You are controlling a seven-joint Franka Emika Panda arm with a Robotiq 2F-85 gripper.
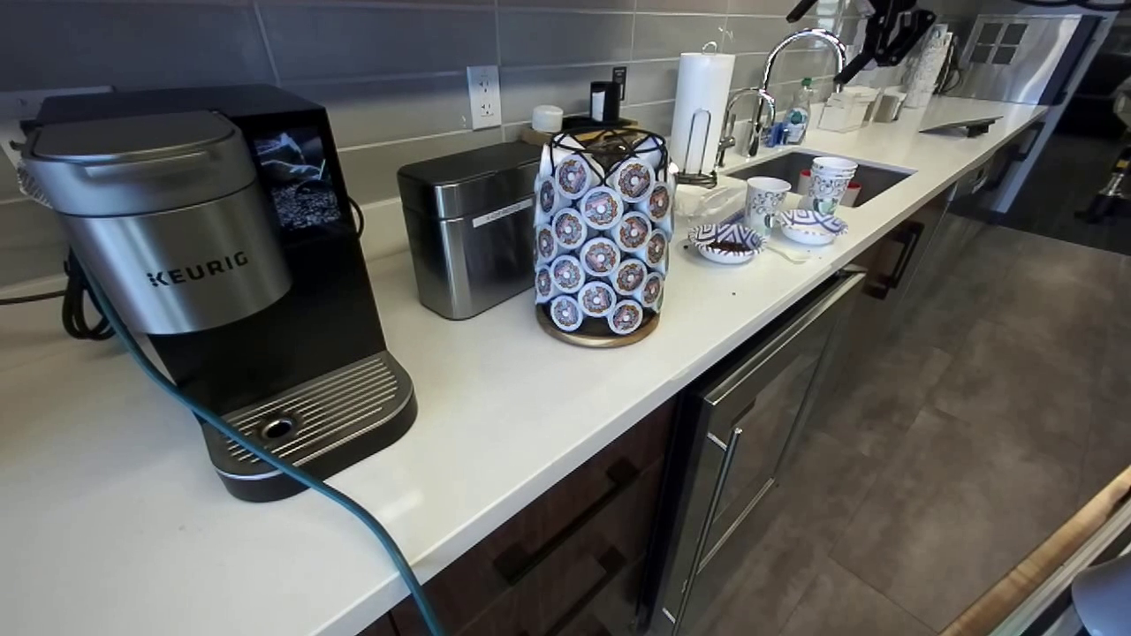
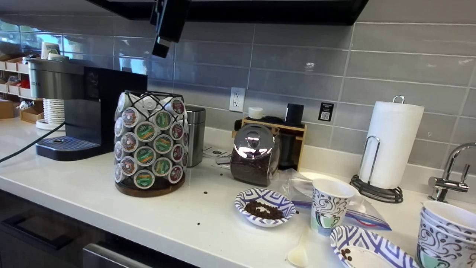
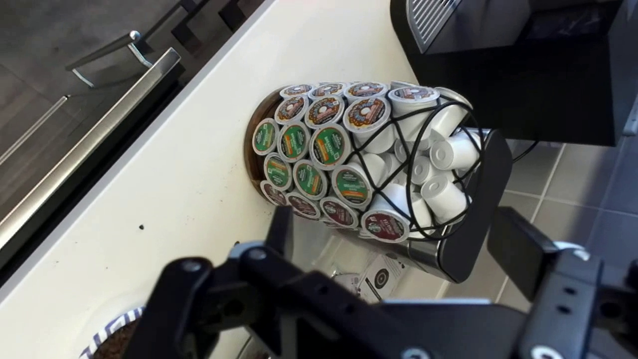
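Observation:
My gripper is open, its two black fingers spread wide apart in the wrist view with no object held between them. Beyond them stands a wire carousel of coffee pods (image 3: 329, 146), its outer rows filled with green, brown and maroon lids and loose white pods heaped in its top. Part of the gripper (image 2: 161, 47) hangs high above the counter in exterior view 2, clear of everything. On the counter, left of the carousel in exterior view 1, is a Keurig coffee machine (image 1: 175, 233), its lid down and its drip tray bare.
A steel bin (image 1: 466, 233) stands behind the carousel. Patterned bowls, one with coffee beans (image 2: 264, 210), paper cups (image 2: 331, 203), a bean container (image 2: 252, 156) and a paper towel roll (image 2: 395, 143) crowd the sink side. A teal cable (image 1: 228, 429) crosses before the machine.

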